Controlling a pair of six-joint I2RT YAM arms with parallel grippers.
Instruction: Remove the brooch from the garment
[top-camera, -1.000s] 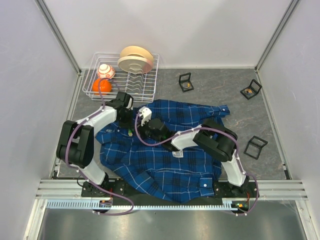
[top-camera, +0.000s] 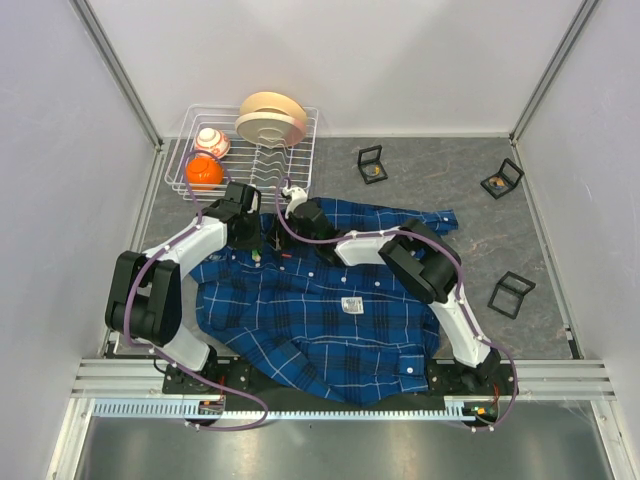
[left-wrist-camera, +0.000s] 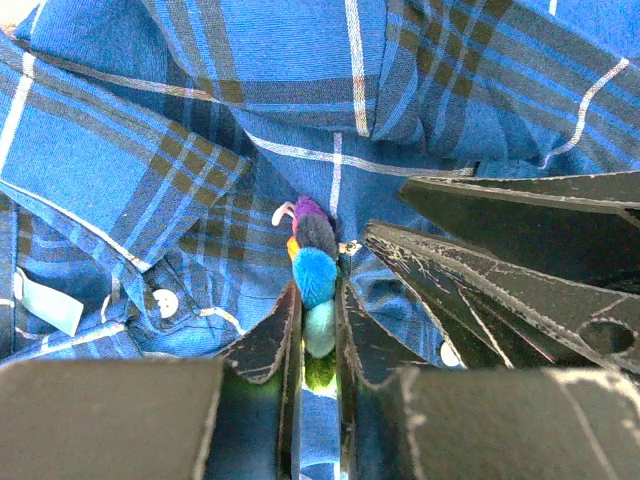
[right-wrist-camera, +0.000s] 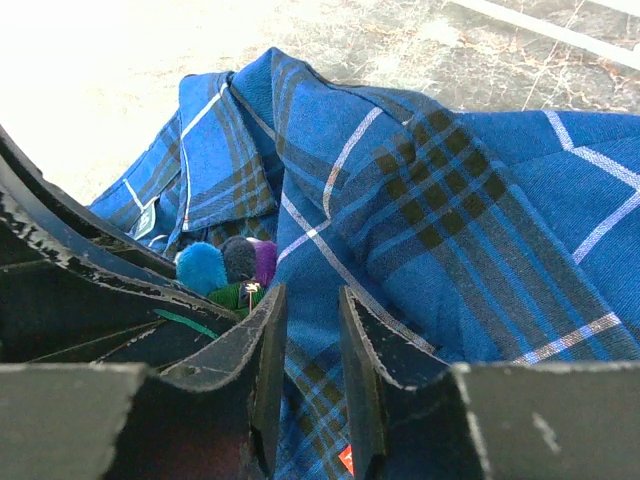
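The brooch (left-wrist-camera: 316, 268), a row of fuzzy coloured pom-poms like a caterpillar, lies against the blue plaid garment (left-wrist-camera: 285, 175). My left gripper has its fingers against both sides of the pom-poms, shut on them. A small metal piece shows beside the brooch, but whether it is fastened to the cloth cannot be told. From the right wrist view, the brooch (right-wrist-camera: 225, 265) is partly behind the left gripper's dark finger. My right gripper stands part open close to the brooch, its fingers apart and only cloth visible beyond the gap.
A white dish rack (top-camera: 250, 165) with plates and two bowls is just behind both grippers. Several small black open cases (top-camera: 371, 164) rest on the grey table at the right. The two arms are very close together over the garment.
Over the last second, the left gripper shifted slightly left.
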